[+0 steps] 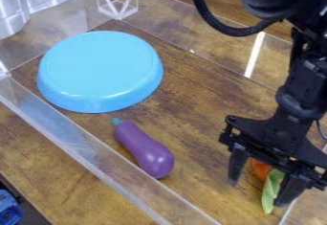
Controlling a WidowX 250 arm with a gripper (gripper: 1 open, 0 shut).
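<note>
My black gripper [266, 167] is low at the right of the camera view, over an orange carrot [261, 169] with a green top [271, 191], which it partly hides. Whether its fingers are open or shut on the carrot is hard to see. A purple eggplant [144, 150] lies to the left of the gripper on the wooden surface, apart from it.
A blue round plate or lid [99, 71] lies at the upper left. Clear plastic walls border the wooden surface, along the lower left, top and right. The middle of the surface is largely clear.
</note>
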